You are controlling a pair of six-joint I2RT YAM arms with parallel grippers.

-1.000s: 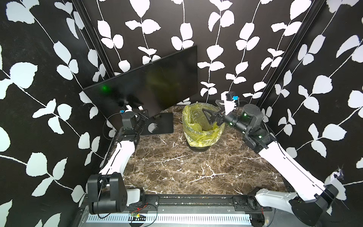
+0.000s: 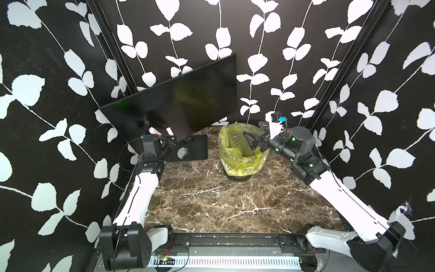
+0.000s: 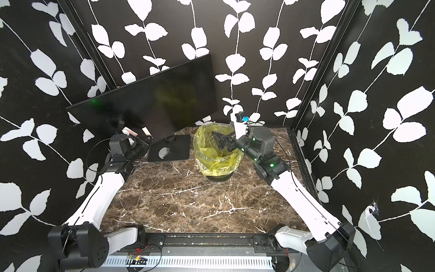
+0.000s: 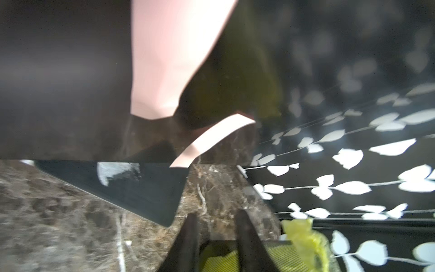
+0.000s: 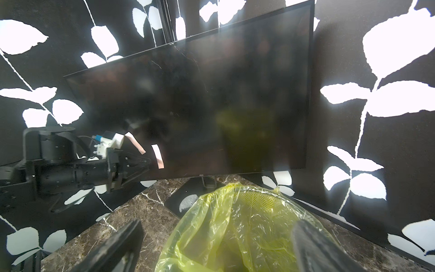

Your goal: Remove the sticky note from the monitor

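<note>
The monitor (image 2: 194,90) leans across the back left. Two pale pink sticky strips show on its lower left: a larger one and a narrow curved one, also seen beside my left gripper in the right wrist view. My left gripper is just in front of and below them, fingers a little apart, blurred, nothing seen between them. My right gripper hangs with wide-open fingers over the yellow-lined bin (image 3: 217,163), empty.
The monitor's base (image 2: 192,154) rests on the marble table (image 2: 235,208) left of the bin. The front middle of the table is clear; patterned walls close in on three sides.
My left gripper closed at the pink sticky strips on the monitor but caught neither of them. My left arm has shifted slightly left and back toward me, showing more of the pink strips in the top left view. The right arm has dipped slightly.
</note>
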